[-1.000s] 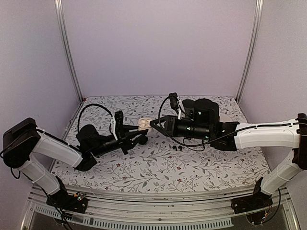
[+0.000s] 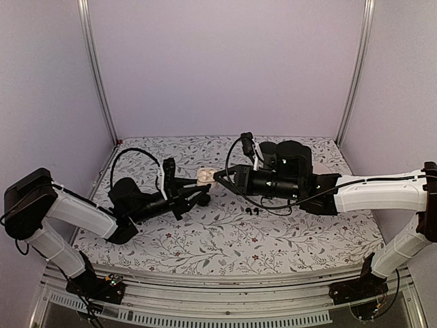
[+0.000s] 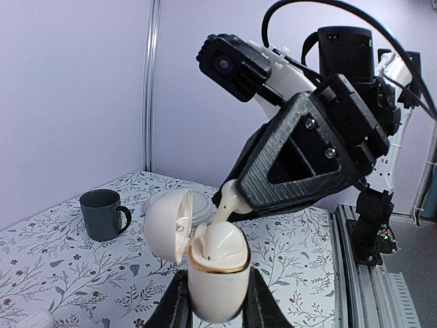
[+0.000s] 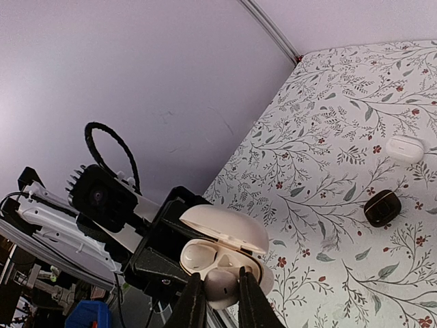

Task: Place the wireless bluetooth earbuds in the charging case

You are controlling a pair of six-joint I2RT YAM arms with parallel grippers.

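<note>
My left gripper (image 2: pixel 190 195) is shut on the white charging case (image 3: pixel 217 287), held upright above the table with its lid (image 3: pixel 164 225) open. My right gripper (image 2: pixel 222 176) is shut on a white earbud (image 4: pixel 221 287), tilted at the case's opening and touching or partly inside it; how deep it sits is unclear. In the right wrist view, a white piece (image 4: pixel 198 256) sits in the case's other compartment.
A dark mug (image 3: pixel 100 216) and a white round object (image 3: pixel 201 208) stand behind on the floral table (image 2: pixel 225 253). A black case (image 4: pixel 382 208) and another white case (image 4: pixel 405 148) lie on it, with small dark pieces (image 2: pixel 250 210) near the middle.
</note>
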